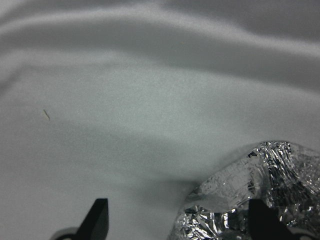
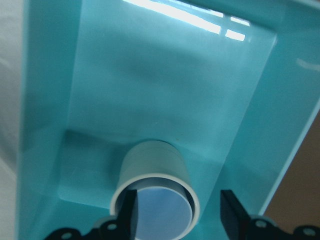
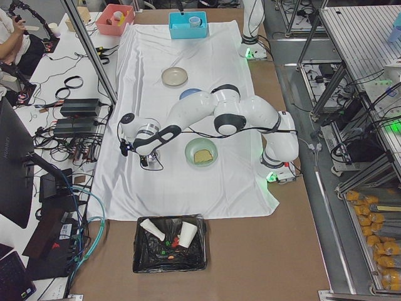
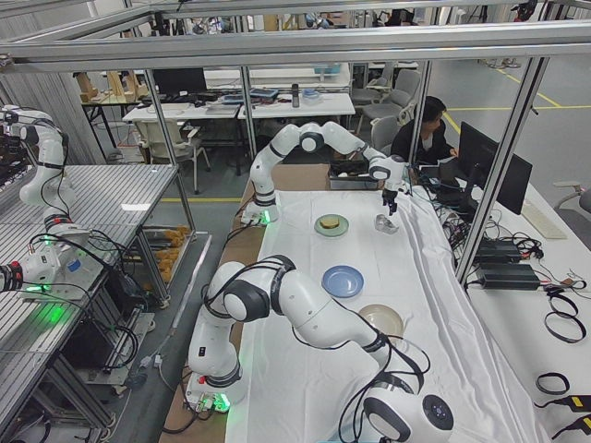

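Observation:
My left gripper [image 4: 391, 203] hangs above a crumpled silver foil piece [image 1: 260, 185] on the white cloth [image 1: 125, 100]; in the left wrist view its fingers stand apart, one overlapping the foil in the picture. My right gripper is open over the blue bin [image 2: 160, 80], where a white cup [image 2: 150, 157] with a pale blue inside lies. A green plate [image 3: 192, 146] holds a yellow piece [image 3: 203, 156]; a blue plate [image 4: 343, 281] and a beige plate [image 3: 175, 76] lie on the cloth.
A black-lined tray [image 3: 169, 258] with white items stands beyond the cloth's near edge in the camera left view. Cables, boxes and monitors [image 3: 12, 169] crowd the side table. The cloth between the plates and the tray is clear.

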